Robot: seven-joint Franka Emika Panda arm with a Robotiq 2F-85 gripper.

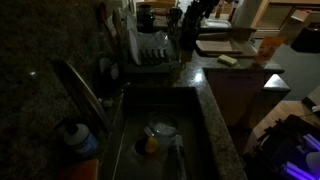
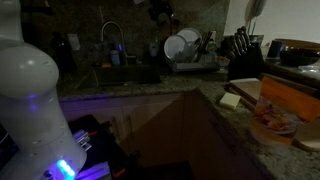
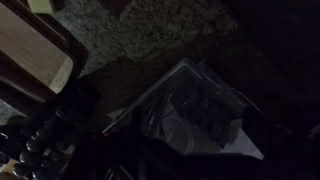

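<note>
In the first exterior view, my dark gripper (image 1: pixel 188 42) hangs above the counter at the back end of the sink, beside the dish rack (image 1: pixel 152 66). The second exterior view has the gripper (image 2: pixel 160 15) high over the sink area, well above the counter. Nothing shows held in it, and its fingers stand open. Below it in the dim wrist view lies the clear-edged rack (image 3: pixel 185 70) with dishes and a pale item (image 3: pixel 243 143) in it. White plates (image 2: pixel 175 45) stand upright in the rack.
The sink (image 1: pixel 127 135) holds a clear cup (image 1: pixel 162 126) and a yellowish round item (image 1: pixel 151 146). A yellow sponge (image 2: pixel 230 100), a knife block (image 2: pixel 243 67) and an orange-topped container (image 2: pixel 278 115) occupy the right counter. A faucet (image 2: pixel 113 35) rises behind the sink.
</note>
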